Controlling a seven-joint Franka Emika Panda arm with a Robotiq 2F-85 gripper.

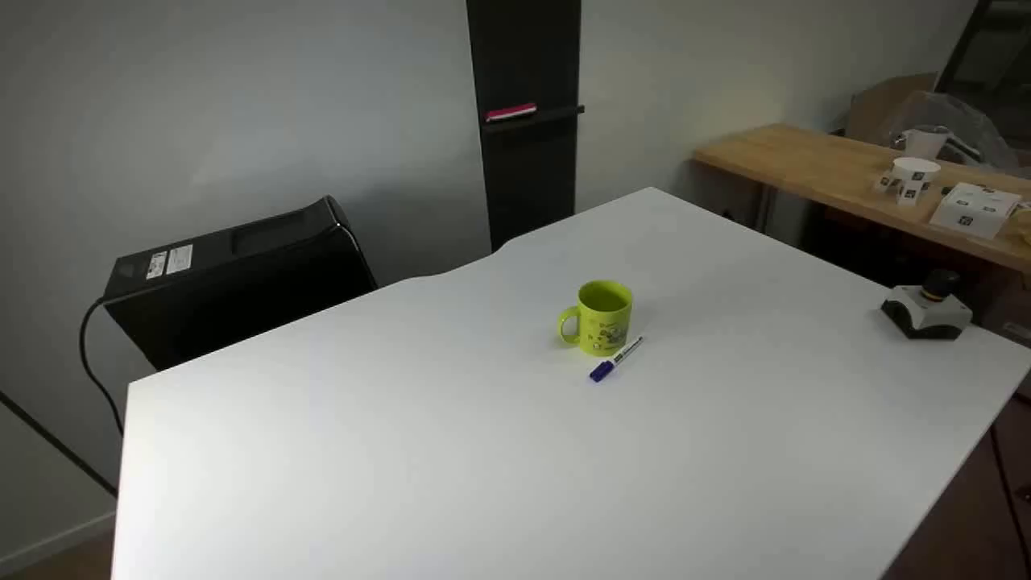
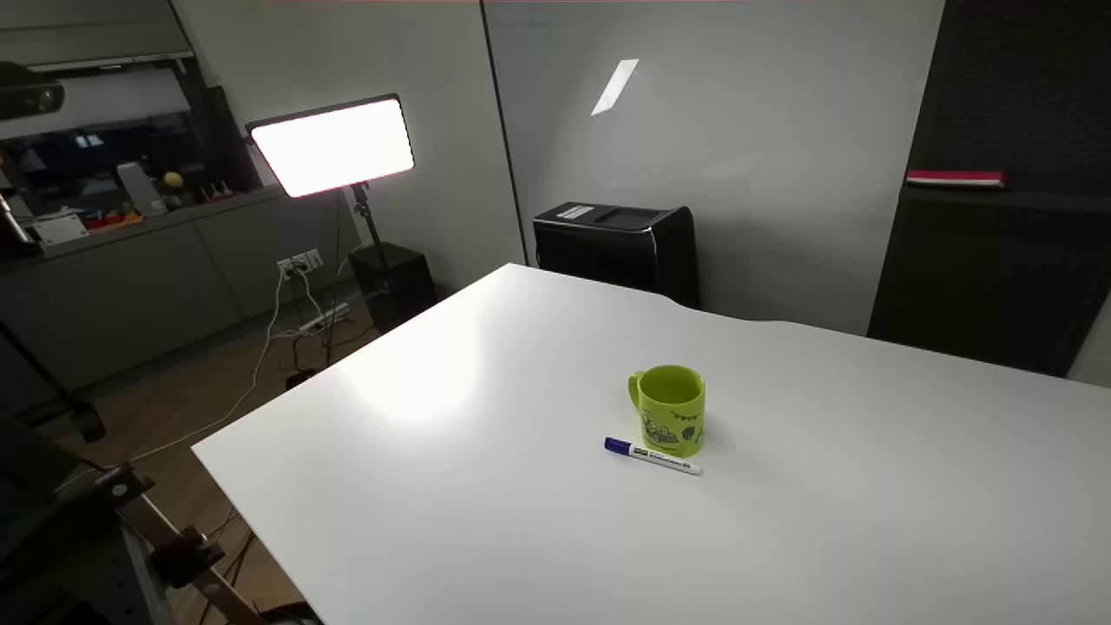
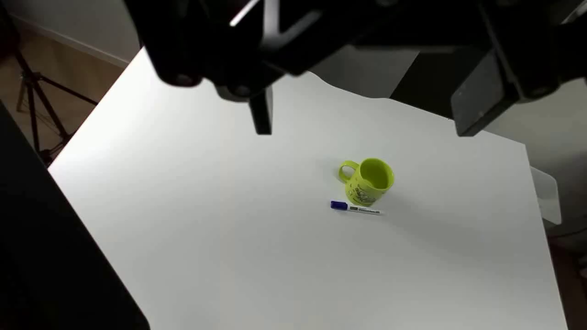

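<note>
A lime-green mug (image 1: 604, 319) with printed drawings stands upright on the white table, its handle to the left in exterior view 1. Close beside its base lies a white marker (image 2: 667, 459) with a dark blue cap; whether the two touch I cannot tell. From the wrist view, both the mug (image 3: 367, 181) and the marker (image 3: 360, 209) are seen below, well away from my gripper. Its fingers (image 3: 479, 99) are spread wide and the space between them is empty. Neither exterior view shows the gripper.
Most of the white table (image 1: 367, 435) is bare. A small white and black device with a black knob (image 1: 929, 304) sits at its right edge. Behind the table stands a black case (image 2: 614, 245), and a lit lamp panel (image 2: 335, 146) is at the back left in exterior view 2.
</note>
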